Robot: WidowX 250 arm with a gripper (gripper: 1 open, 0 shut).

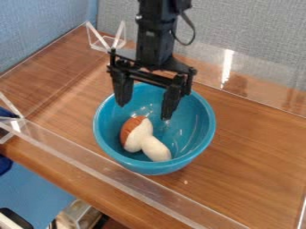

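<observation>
My black gripper (146,100) stands open over the teal bowl (196,143), its fingers spread across the bowl's back half and nothing between them. In the bowl's front left part lies a mushroom-shaped object (153,146) with a white stem and an orange-brown cap (131,130), below and in front of the fingertips.
The wooden table (245,174) is clear to the right and back left. A clear low barrier (102,174) runs along the front edge, and another along the back near the grey wall. A dark blue item (7,116) sits at the far left.
</observation>
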